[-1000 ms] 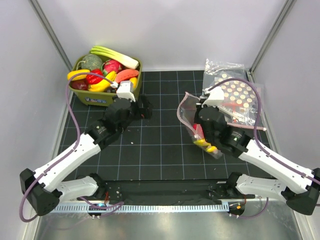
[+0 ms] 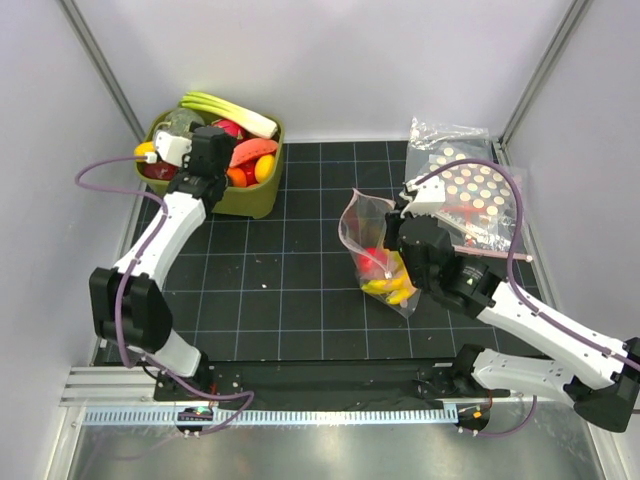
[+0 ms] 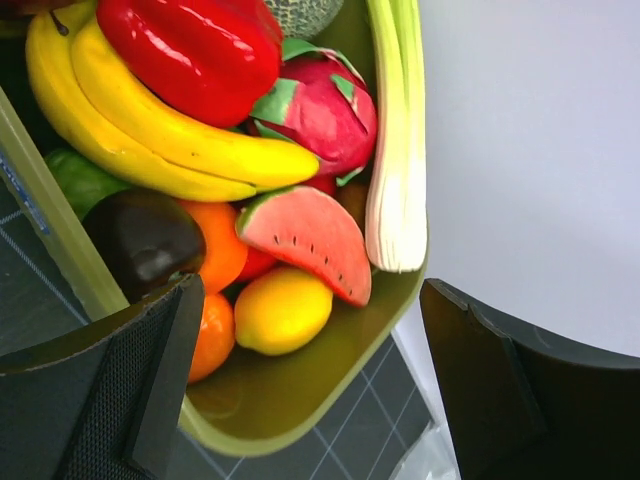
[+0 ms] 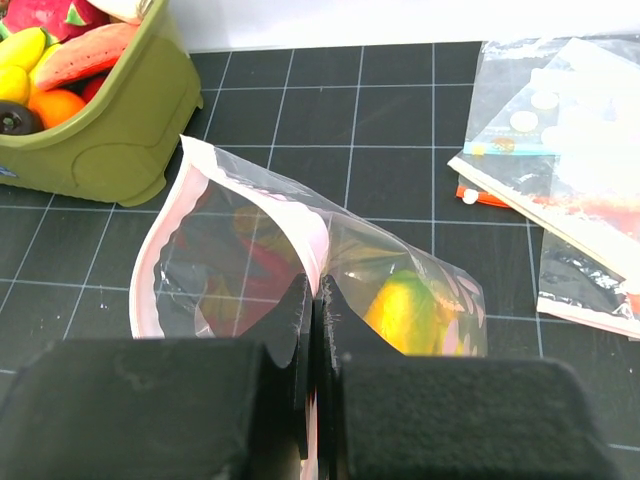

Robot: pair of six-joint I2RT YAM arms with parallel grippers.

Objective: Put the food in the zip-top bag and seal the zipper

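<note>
In the top view my left gripper point(image 2: 215, 135) is over the green bin point(image 2: 245, 203) of food. Its fingers stand apart in the left wrist view, with nothing held. Below them lie a lemon point(image 3: 283, 311), a watermelon slice point(image 3: 308, 240), an orange point(image 3: 212, 338), bananas point(image 3: 160, 125), a red pepper point(image 3: 195, 55), a dragon fruit point(image 3: 322, 112) and a leek point(image 3: 397, 140). My right gripper is shut on the pink-edged rim of the clear zip bag point(image 4: 230, 190). The bag's mouth gapes to the left; yellow food point(image 4: 405, 310) and something red point(image 2: 372, 263) are inside.
Flat, spare zip bags point(image 2: 465, 190) lie at the back right. Between bin and held bag the dark tiled mat point(image 2: 300, 250) is clear. A white wall point(image 2: 330, 60) rises behind the bin.
My left gripper has moved from the bare mat, up and left, to above the bin. The held bag has swung slightly left; the right arm has barely moved.
</note>
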